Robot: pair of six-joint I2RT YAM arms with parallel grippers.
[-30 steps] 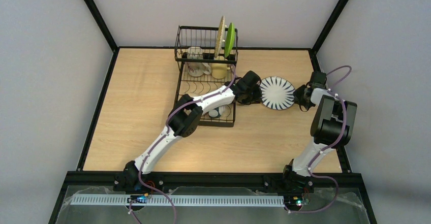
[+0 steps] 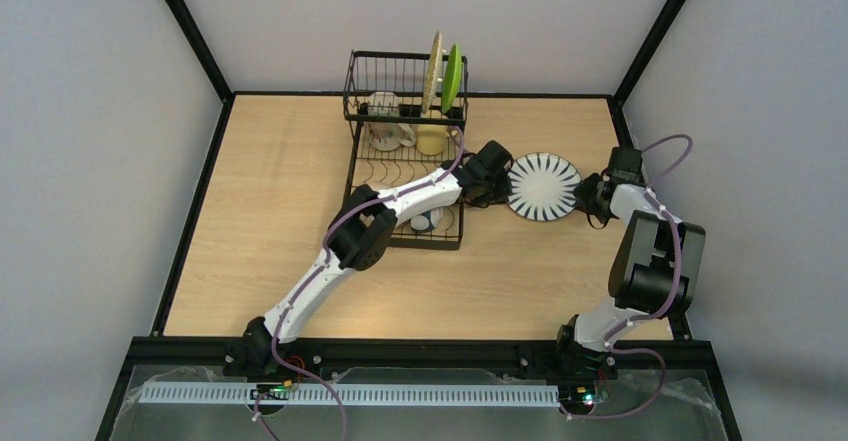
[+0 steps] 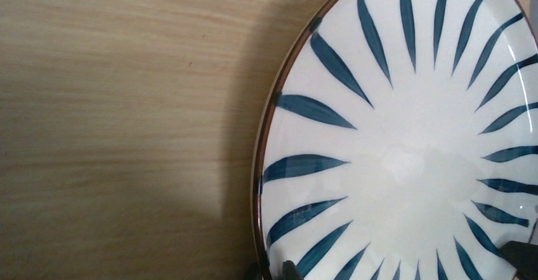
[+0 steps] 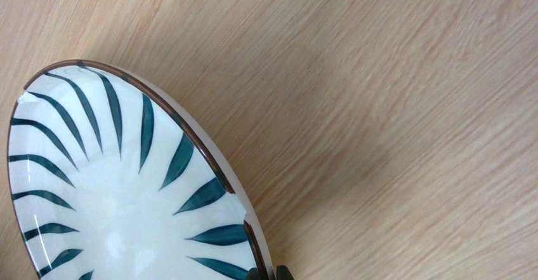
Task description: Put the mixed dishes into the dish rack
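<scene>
A white plate [image 2: 543, 187] with dark blue-green rays and a brown rim is held between my two arms, right of the rack. Its left edge is at my left gripper, which is shut on the rim. At the opposite side my right gripper also has the rim between its close-set fingertips. Both wrist views show the plate's shadow on the wood beside it. The black two-tier dish rack [image 2: 425, 244] stands left of the plate, partly hidden by my left arm.
A cream plate [image 2: 432, 73] and a green plate [image 2: 452, 79] stand upright in the upper tier. Below are a white mug [image 2: 385, 137], a yellow mug [image 2: 431, 141] and a white-and-blue cup [image 2: 424, 221]. Table left of the rack and in front is clear.
The plate has shifted slightly left and toward the front. My right gripper has moved a little the same way; the left arm is almost still.
</scene>
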